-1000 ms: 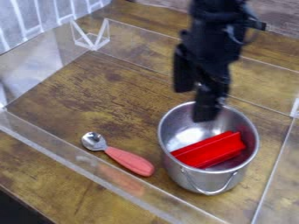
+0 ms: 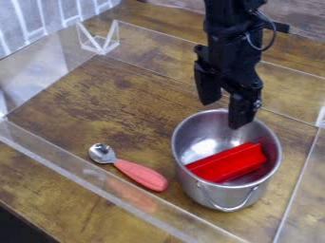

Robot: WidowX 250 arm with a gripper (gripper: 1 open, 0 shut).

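Note:
My black gripper (image 2: 226,95) hangs open above the rear of a steel pot (image 2: 222,199), with nothing seen between its fingers. Inside the pot lies a red rectangular object (image 2: 226,163). A spoon with a red-pink handle (image 2: 137,173) lies on the wooden table to the pot's left, its metal head toward the upper left.
The wooden table (image 2: 89,104) is otherwise bare across its middle and left. Clear plastic walls run along the table's edges, and a white wire piece (image 2: 102,36) stands at the upper left.
My gripper has shifted slightly over the pot. The pot and spoon stay in place.

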